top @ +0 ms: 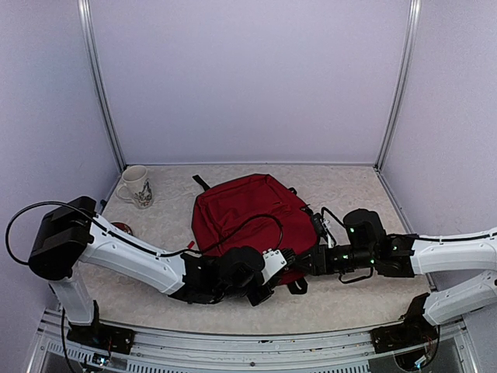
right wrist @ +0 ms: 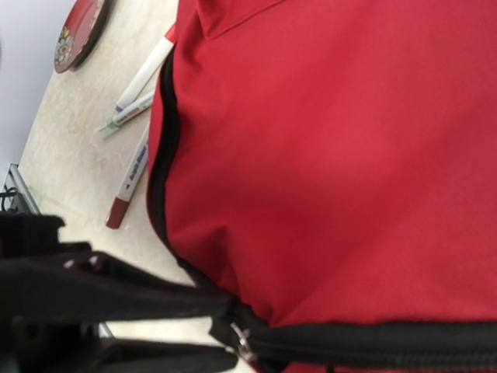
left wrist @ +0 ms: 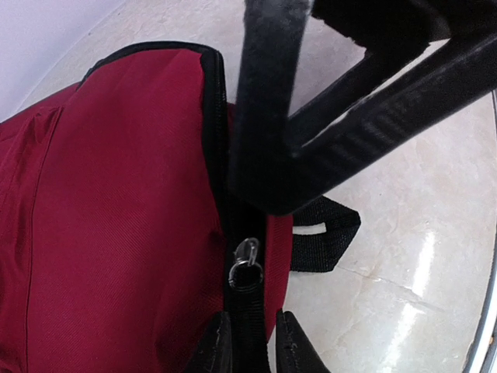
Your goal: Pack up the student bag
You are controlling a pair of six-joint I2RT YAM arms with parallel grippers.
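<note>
The red backpack [top: 241, 210] lies on the table, its black zipper [left wrist: 248, 311] running down one side with a metal puller [left wrist: 247, 272]. My left gripper is at the zipper just below the puller, its fingertips part open either side of the black tape. My right gripper is at the zipper's corner, shut on the bag's edge beside the metal puller. In the top view both grippers meet at the bag's front right, their tips partly hidden.
A white mug [top: 136, 186] stands at the back left. A red dish [right wrist: 78, 31] and several markers [right wrist: 128, 175] lie beside the bag. The table behind the bag is clear.
</note>
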